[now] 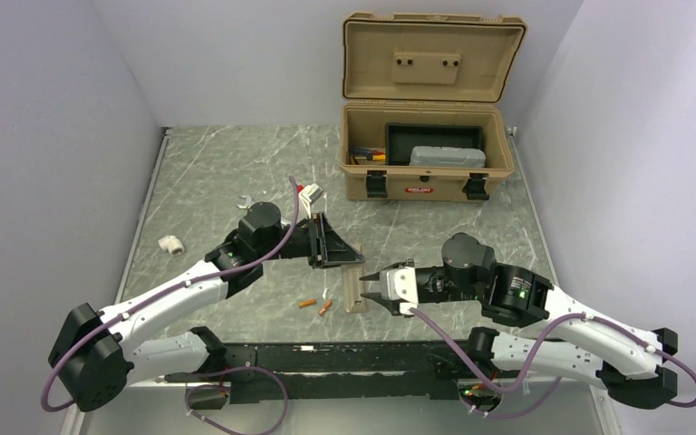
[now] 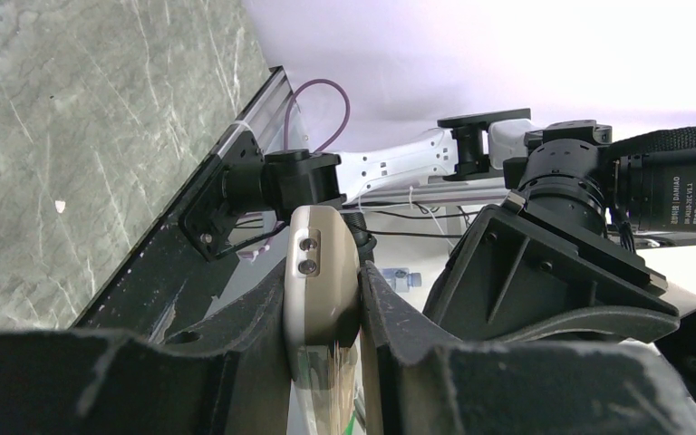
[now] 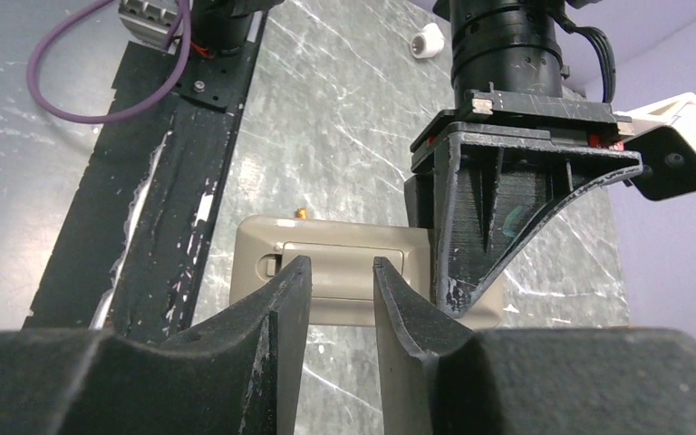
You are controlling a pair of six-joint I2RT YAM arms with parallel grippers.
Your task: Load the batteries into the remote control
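My left gripper is shut on the beige remote control (image 2: 322, 254), which hangs over the table's front middle in the top view. In the right wrist view the remote's back, with its battery cover, faces my right gripper, whose two fingers stand apart just short of it, nothing visible between them. Two orange batteries (image 1: 307, 303) lie on the table to the left of the remote.
An open tan toolbox (image 1: 426, 181) stands at the back right. A white fitting (image 1: 171, 245) and a wrench (image 1: 246, 200) lie on the left and back of the marble table (image 1: 208, 163).
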